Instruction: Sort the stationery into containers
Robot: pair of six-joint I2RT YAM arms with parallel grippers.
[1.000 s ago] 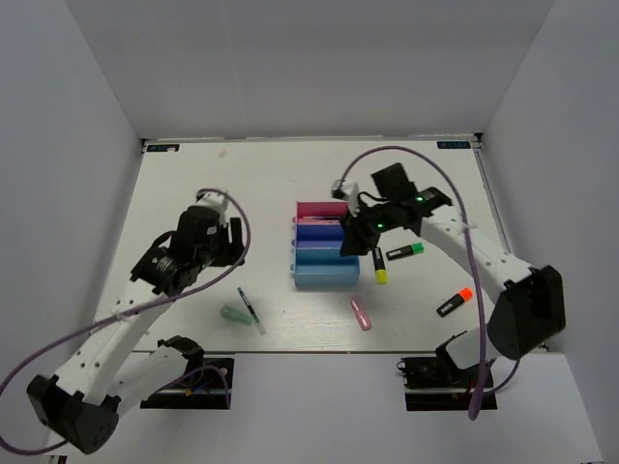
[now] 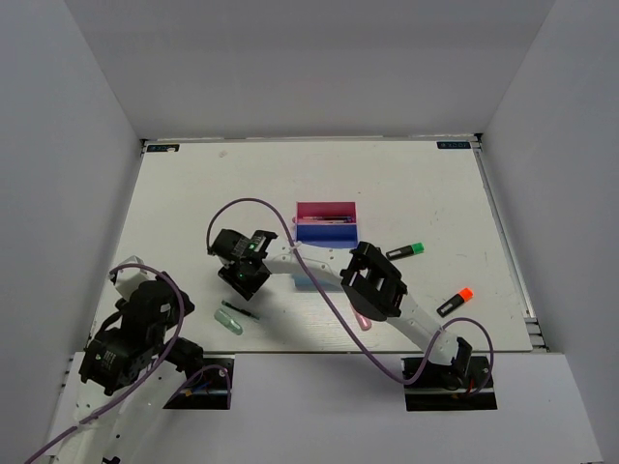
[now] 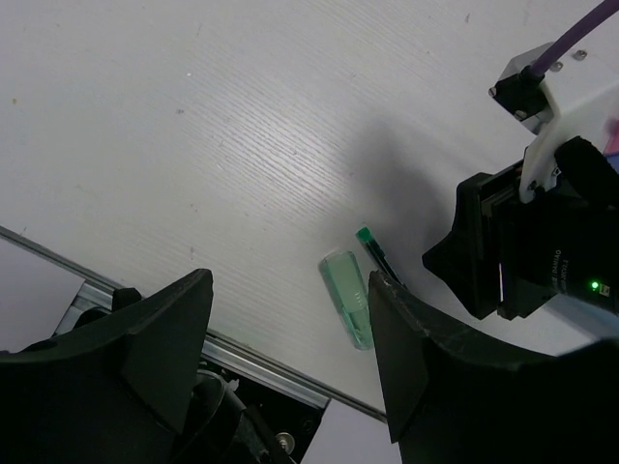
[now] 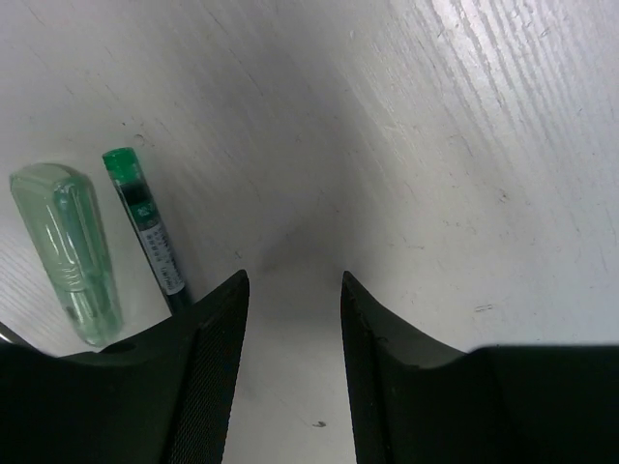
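A green marker (image 2: pixel 227 321) and a slim dark pen with green end (image 4: pixel 158 249) lie side by side on the front left of the table. My right gripper hangs just above the table beside the pen, open and empty. My left gripper is held at the front left edge, its fingers apart with nothing held between them. The stacked pink and blue containers (image 2: pixel 326 211) stand at centre, partly behind the right arm, with some thin items in the pink one.
A green-capped marker (image 2: pixel 404 250) and an orange-capped marker (image 2: pixel 454 302) lie on the right. A pink object (image 2: pixel 362 321) lies at the front, partly hidden. The back of the table is clear.
My right arm has swung left across the table to the pen and green marker. My left arm has drawn back toward the front left. The green marker and pen lie at changed angles.
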